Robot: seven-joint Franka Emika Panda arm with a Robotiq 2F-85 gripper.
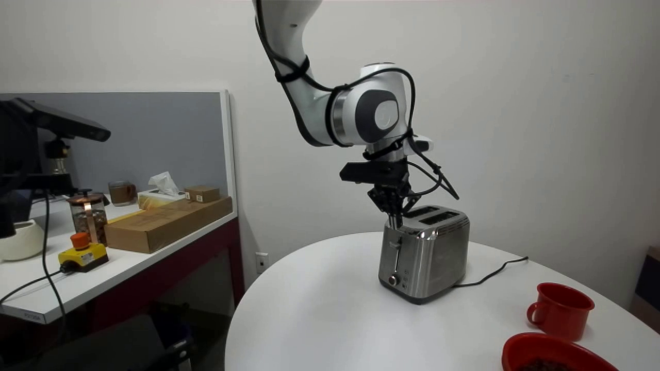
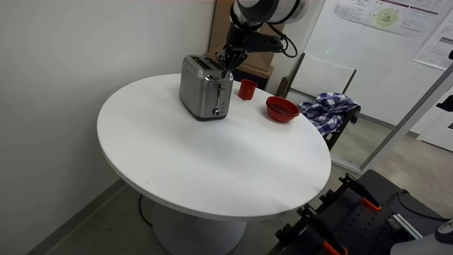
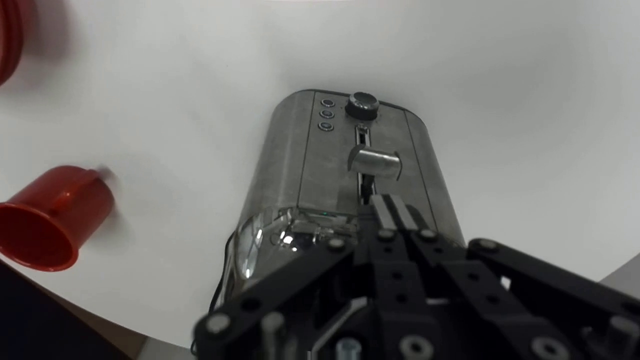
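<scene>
A silver toaster [image 1: 430, 259] stands upright on the round white table [image 1: 309, 297]. Its lever [image 3: 376, 162] sits near the upper end of its slot, above a dark knob [image 3: 363, 105]. My gripper is shut, and nothing shows between its fingers. In the wrist view the fingertips lie just behind the lever, over the top front edge of the toaster. Exterior view 2 puts the gripper [image 2: 225, 75] at that same edge, above the lever [image 2: 221, 90]. Whether the tips touch the metal, I cannot tell.
Beside the toaster are a red mug [image 2: 247, 89] and a red bowl [image 2: 282, 109] with dark contents. A black cord [image 1: 495, 272] trails from the toaster's base. The front of the table is bare.
</scene>
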